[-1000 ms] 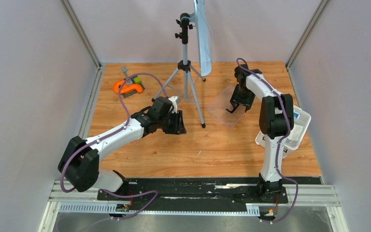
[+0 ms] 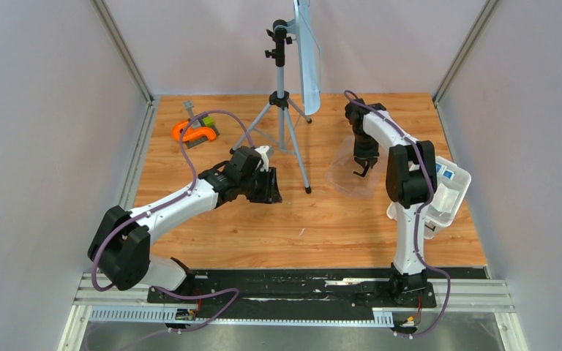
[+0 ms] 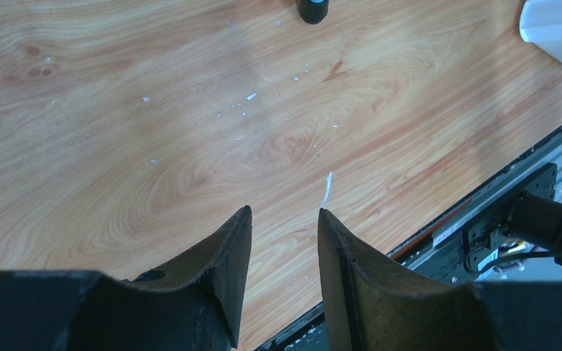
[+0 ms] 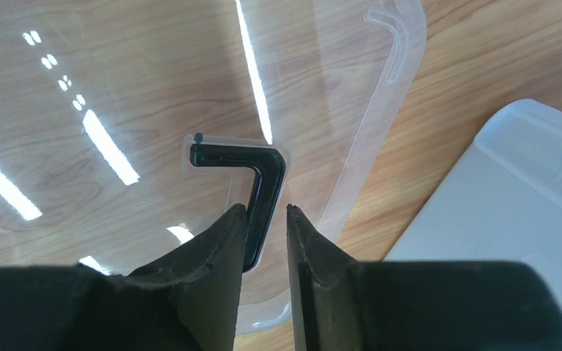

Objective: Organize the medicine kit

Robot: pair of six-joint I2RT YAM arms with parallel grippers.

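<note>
A clear plastic lid with a black L-shaped handle lies flat-looking under my right gripper. In the right wrist view the handle's long leg runs between the parted fingers, close to the left one, with a gap towards the right one. From above, that gripper covers part of the lid. My left gripper is open over bare wood, nothing between its fingers. At the right of the table stands a white bin with white and blue packets inside.
A light stand rises at the back centre, its legs spread near my left arm. An orange clamp lies at the back left. Bare wood fills the front middle.
The lid has turned and shifted slightly right and towards the front, along with the right gripper. The right arm has swung a little left at its wrist. My left arm stays put.
</note>
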